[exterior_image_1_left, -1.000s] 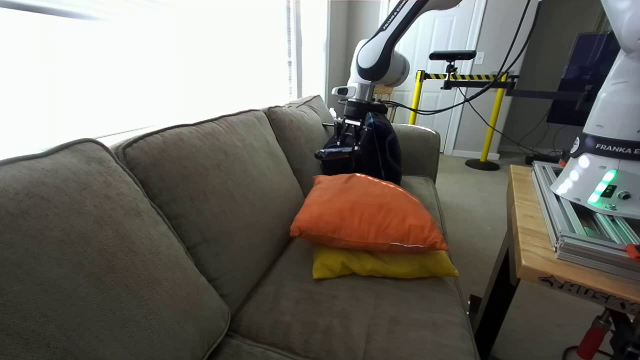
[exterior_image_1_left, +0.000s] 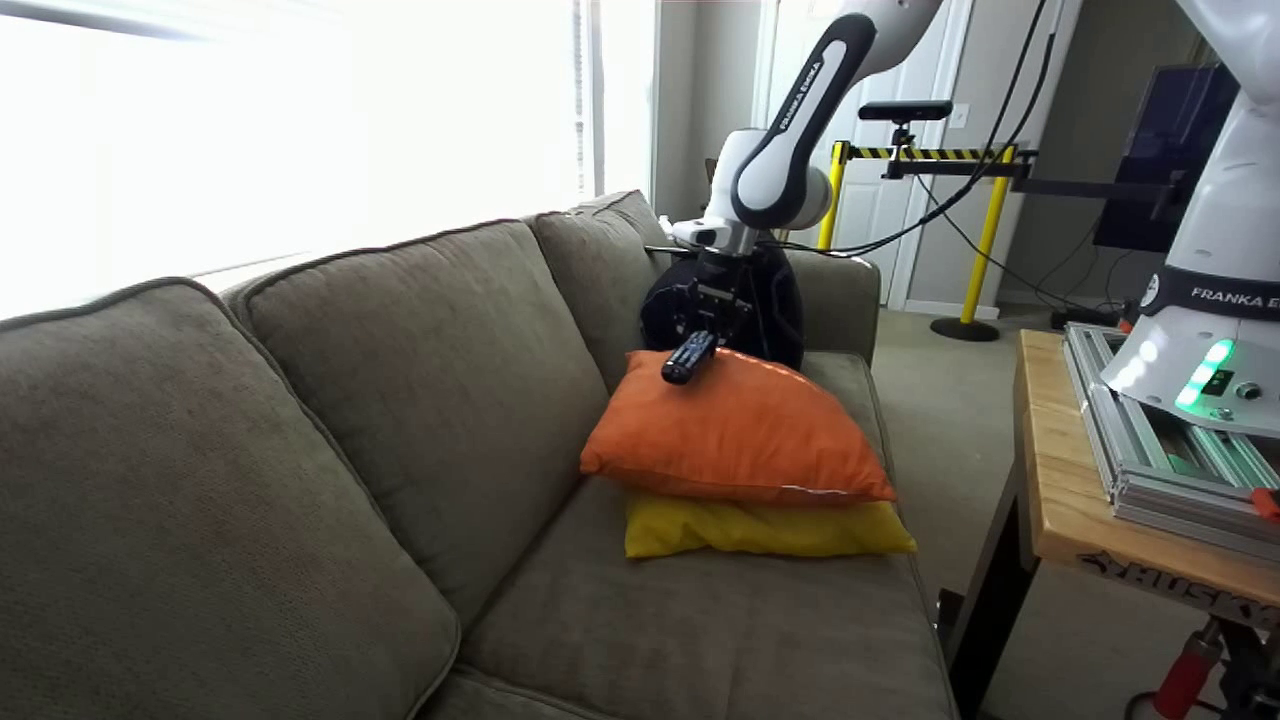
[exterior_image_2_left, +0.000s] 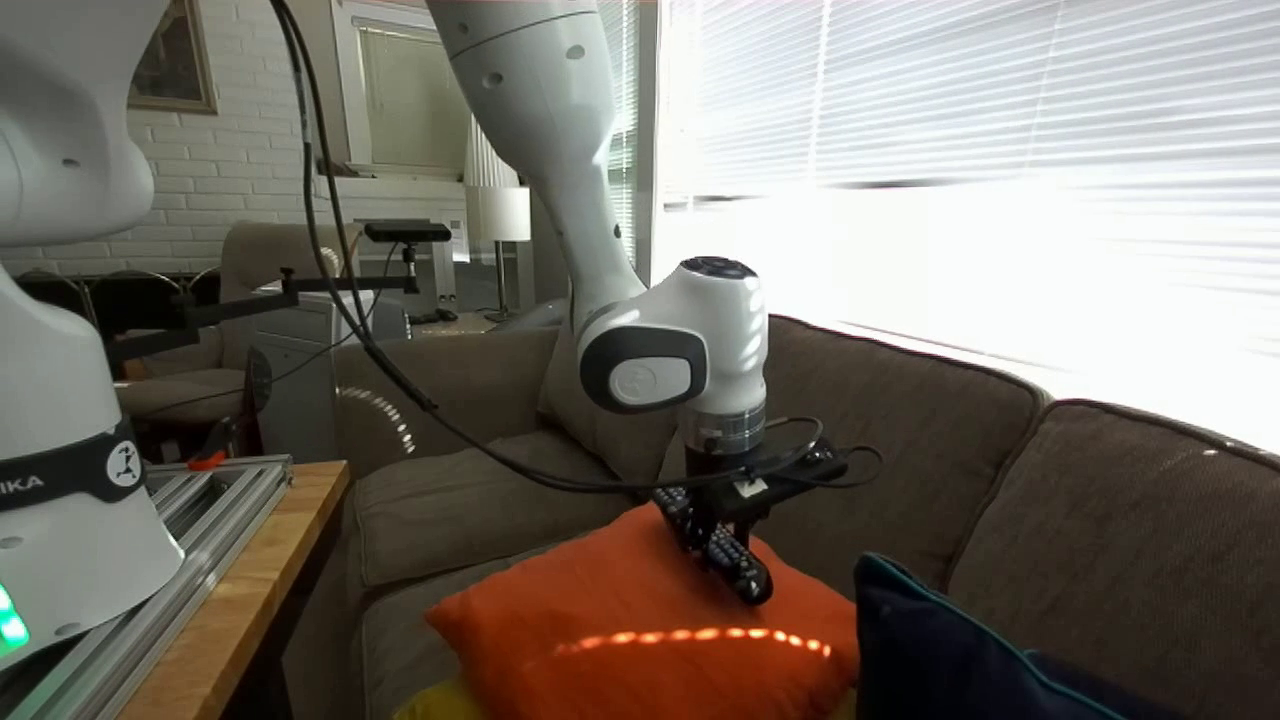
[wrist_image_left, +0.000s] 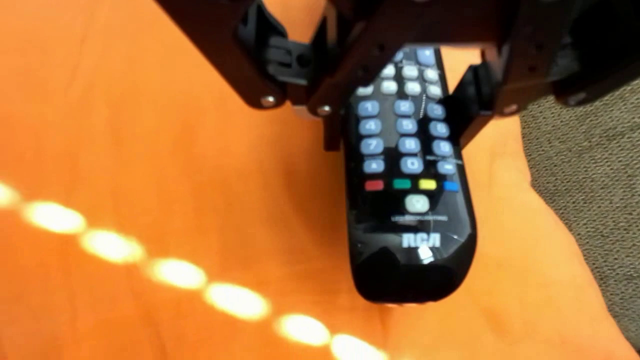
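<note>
A black RCA remote control (wrist_image_left: 411, 222) is held across its sides between the two fingers of my gripper, which is shut on it. Its number buttons face the wrist camera. Below it spreads an orange pillow (exterior_image_1_left: 738, 426), lying on a yellow pillow (exterior_image_1_left: 768, 528) on the couch. In exterior view 1 the remote (exterior_image_1_left: 690, 358) is over the pillow's back left part; in exterior view 2 the remote (exterior_image_2_left: 726, 552) slants downward just over the orange cloth (exterior_image_2_left: 600, 600). Whether it touches the cloth I cannot tell.
A dark blue pillow (exterior_image_2_left: 948, 648) stands behind the orange one. The couch's back cushions (exterior_image_1_left: 420, 372) rise along the window side. A wooden workbench (exterior_image_1_left: 1056, 456) carries the arm's base. The near couch seat (exterior_image_1_left: 672, 624) is clear.
My gripper has come down with the remote, from in front of the dark pillow to over the orange pillow. The remote has turned and now points more toward the camera. The pillows look unmoved.
</note>
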